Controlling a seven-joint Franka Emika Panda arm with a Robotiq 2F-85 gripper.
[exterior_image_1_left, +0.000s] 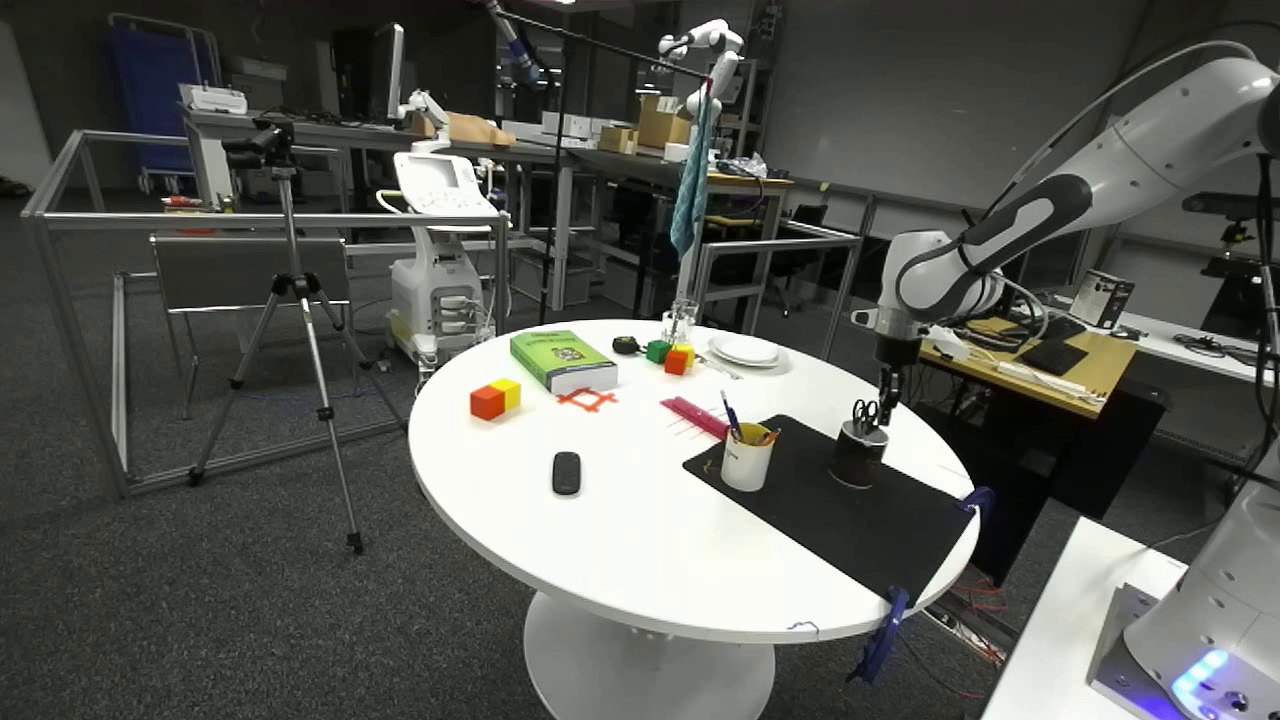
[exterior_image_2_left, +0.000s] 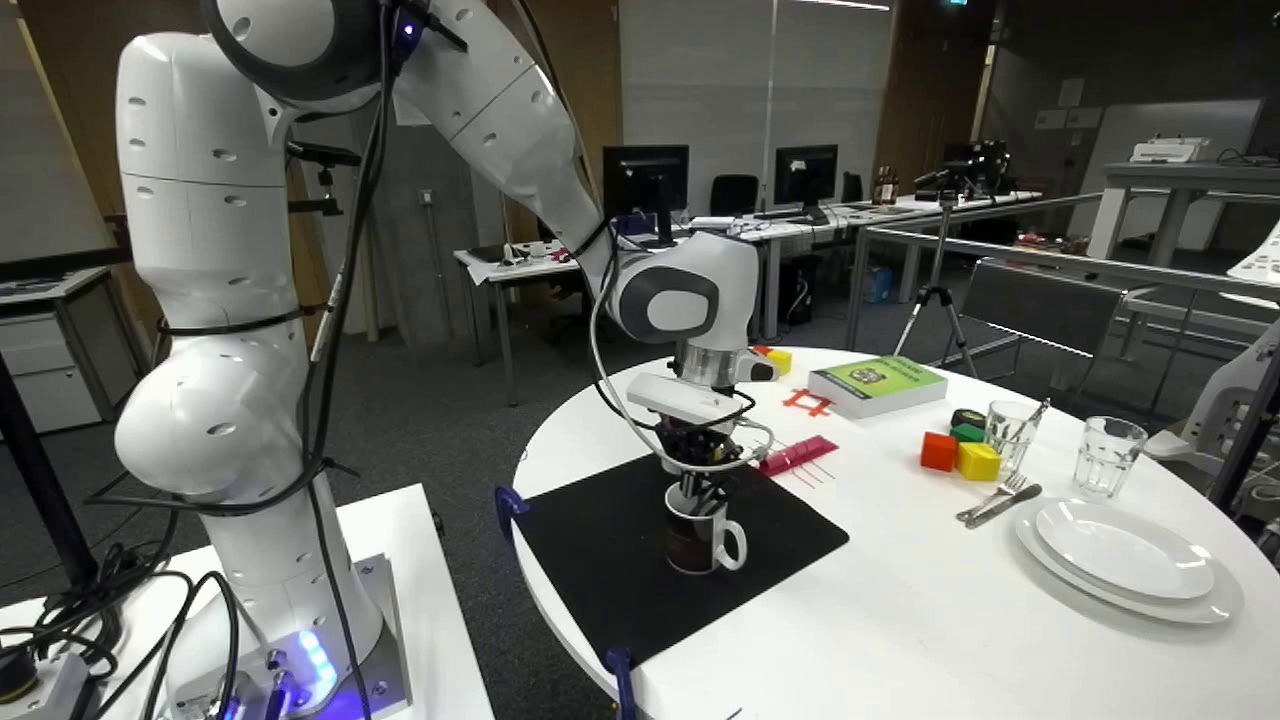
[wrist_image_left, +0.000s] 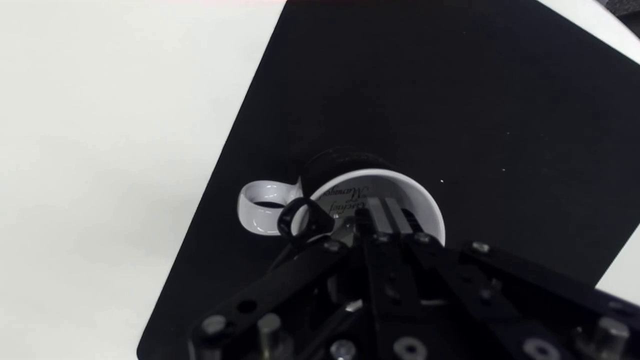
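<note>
A dark mug (exterior_image_1_left: 858, 460) with a white inside and white handle (wrist_image_left: 252, 208) stands upright on the black mat (exterior_image_2_left: 600, 576). Black-handled scissors (exterior_image_1_left: 864, 415) are in it, handles up; one handle loop (wrist_image_left: 288, 217) shows at the rim in the wrist view. Directly over the mug, pointing down, is my gripper. Its fingertips reach over the mug's opening and are shut together, with nothing visible between them. The scissors' blades are hidden in the mug, and the arm covers part of its near rim.
A white cup (exterior_image_1_left: 746, 463) of pens stands on the mat beside the mug. Farther off are a pink packet (exterior_image_2_left: 797, 455), a green book (exterior_image_1_left: 561, 360), colored blocks (exterior_image_2_left: 956, 454), glasses and plates (exterior_image_2_left: 1124, 548). Blue clamps (exterior_image_1_left: 888, 626) grip the table edge.
</note>
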